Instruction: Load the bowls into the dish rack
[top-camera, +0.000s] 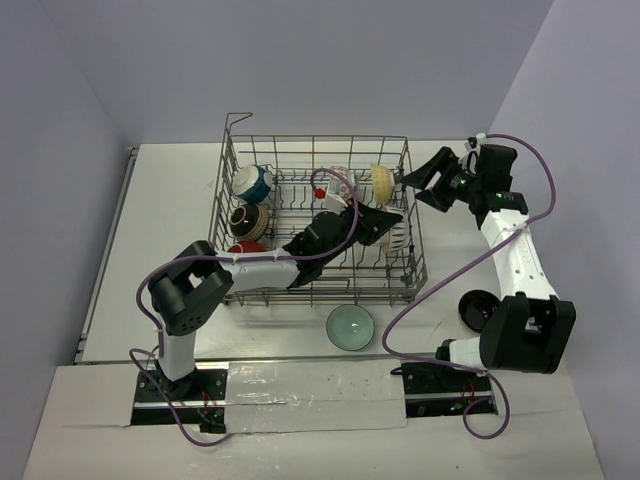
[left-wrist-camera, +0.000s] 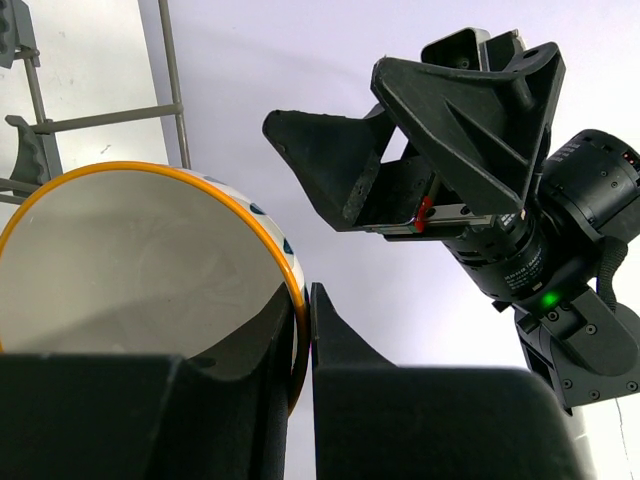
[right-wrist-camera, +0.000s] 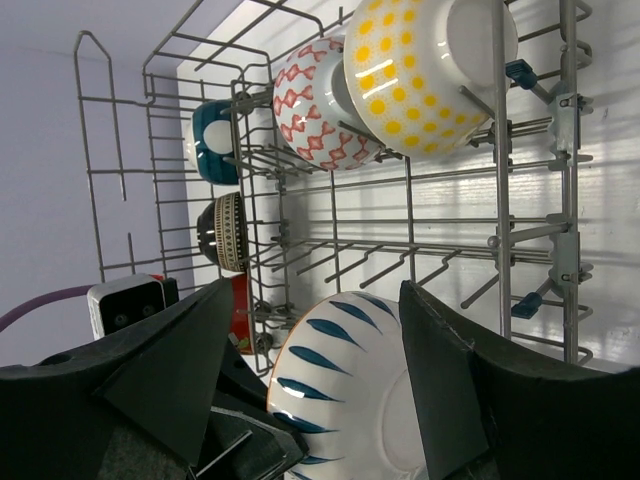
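A white bowl with blue leaf marks and an orange rim (left-wrist-camera: 110, 260) is held by its rim in my left gripper, which is shut on it. From above, this bowl (top-camera: 397, 236) is at the right side of the dish rack (top-camera: 318, 300); whether it touches the wires I cannot tell. My right gripper (top-camera: 425, 180) stands open just outside the rack's right edge, with no bowl gripped. In the rack sit a yellow-dotted bowl (right-wrist-camera: 425, 80), a red-patterned bowl (right-wrist-camera: 318, 105), a teal bowl (top-camera: 252, 183), a black-and-tan bowl (top-camera: 249, 221) and a red one (top-camera: 246, 247).
A pale green bowl (top-camera: 350, 327) lies on the counter before the rack, and a black bowl (top-camera: 478, 310) lies to its right, beside my right arm. Upright rack wires (right-wrist-camera: 503, 200) stand close to the held bowl. Left of the rack the counter is bare.
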